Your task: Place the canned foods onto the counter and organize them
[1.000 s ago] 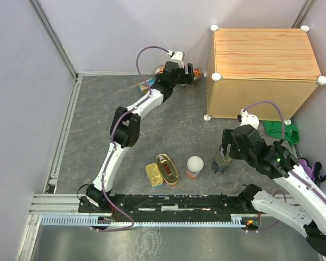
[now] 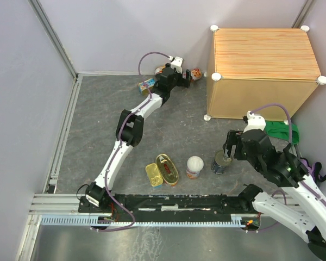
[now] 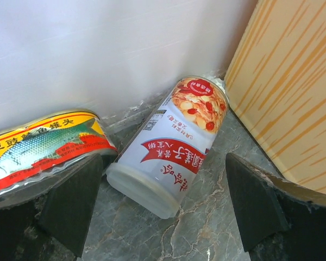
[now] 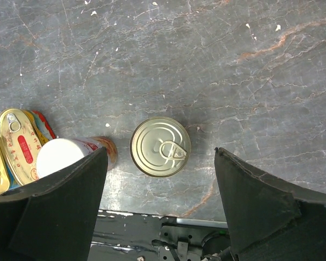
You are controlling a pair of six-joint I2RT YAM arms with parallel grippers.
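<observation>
Lying on its side by the back wall is a white-and-red can (image 3: 168, 141), between the spread fingers of my open left gripper but not gripped. A yellow-and-red oval fish can (image 3: 49, 147) rests on its edge beside it, partly behind the left finger. My right gripper is part open above an upright round can with a pull tab (image 4: 160, 147); nothing is held. Left of that can, a white-lidded can (image 2: 194, 167) stands near the front edge, alongside a gold oval can (image 2: 167, 169) and a small yellow can (image 2: 154, 175).
A wooden box-like cabinet (image 2: 258, 98) takes up the back right, with a green cloth (image 2: 282, 131) beside it. A blue-and-yellow can (image 2: 146, 86) sits near the back wall. The middle and left of the grey counter (image 2: 103, 130) are clear.
The right gripper has shifted slightly to the right over the round can. The left gripper has moved a little, near the back wall. The cans in front have stayed in place.
</observation>
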